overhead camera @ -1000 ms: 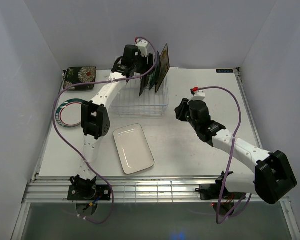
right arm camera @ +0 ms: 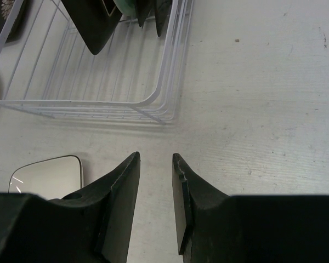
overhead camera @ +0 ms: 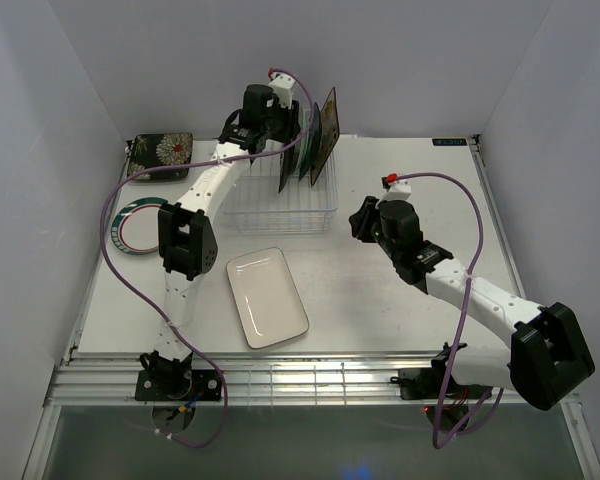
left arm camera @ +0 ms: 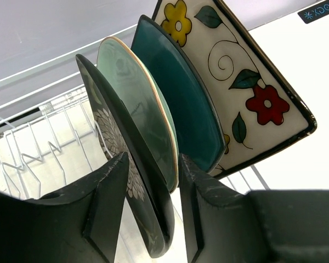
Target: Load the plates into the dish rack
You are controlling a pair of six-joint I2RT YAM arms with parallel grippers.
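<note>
The wire dish rack [overhead camera: 280,215] holds several plates on edge: a black one [left arm camera: 147,170], pale green [left arm camera: 126,87], teal [left arm camera: 181,98] and a square floral one [left arm camera: 252,76]. My left gripper [overhead camera: 285,120] is over the rack, fingers parted around the near edge of the black plate; whether they touch it is unclear. My right gripper [overhead camera: 365,220] is right of the rack, partly open and empty. A white rectangular plate [overhead camera: 268,300] lies in front of the rack. A red-and-green rimmed plate [overhead camera: 130,230] and a dark flower-patterned plate [overhead camera: 160,155] lie at the left.
The counter [overhead camera: 440,180] right of the rack is largely clear. Side walls and a back wall enclose it.
My left gripper has moved slightly to the left and back over the rack since a second ago. The right arm is nearly still.
</note>
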